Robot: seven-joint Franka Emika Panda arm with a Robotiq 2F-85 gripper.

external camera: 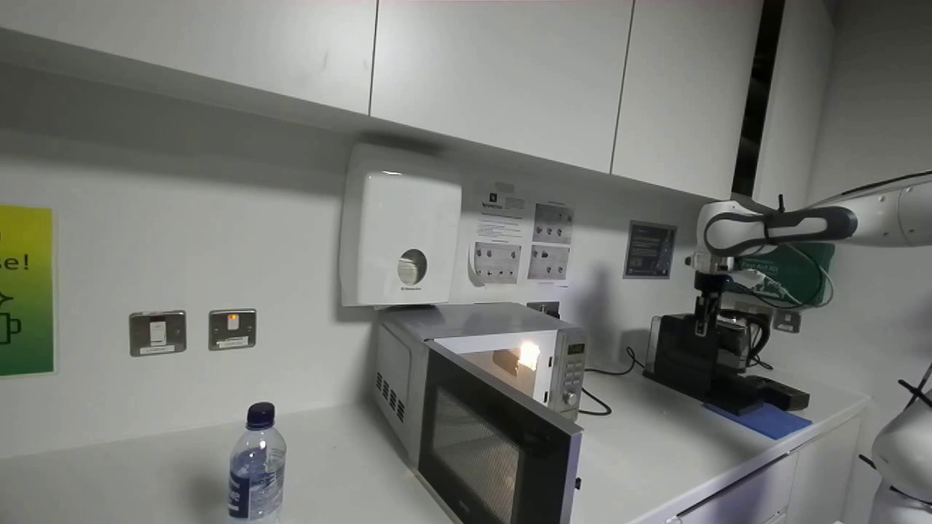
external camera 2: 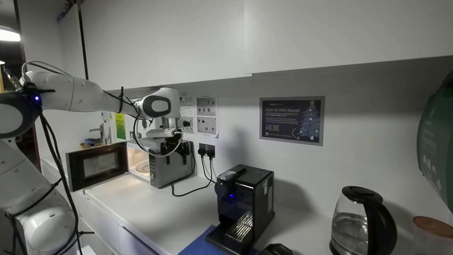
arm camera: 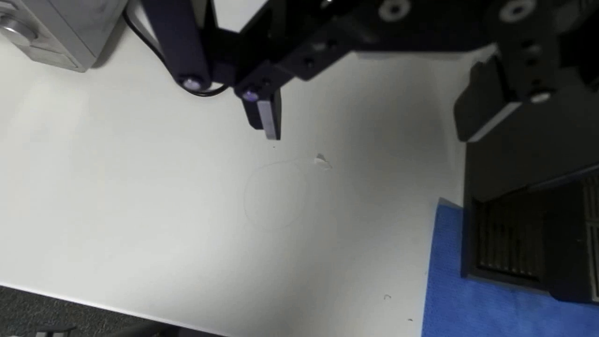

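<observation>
My gripper is open over the white counter, its two fingers wide apart with only bare worktop between them. In the second exterior view the gripper (external camera 2: 176, 157) hangs pointing down, in front of the microwave's side. The microwave (external camera 2: 170, 170) is grey, its door (external camera: 498, 437) swung wide and its inside lit. A black coffee machine (external camera 2: 250, 199) stands on the counter, and part of it shows under my right finger (arm camera: 488, 106) in the wrist view. Beneath its front lies a blue cloth (arm camera: 443, 269).
A glass kettle (external camera 2: 350, 216) with water stands right of the coffee machine. A water bottle (external camera: 258, 467) is left of the microwave. Cables (external camera 2: 191, 193) run to a wall socket. Wall cupboards (external camera: 498, 78) overhang the counter. Worktop between microwave and coffee machine is clear.
</observation>
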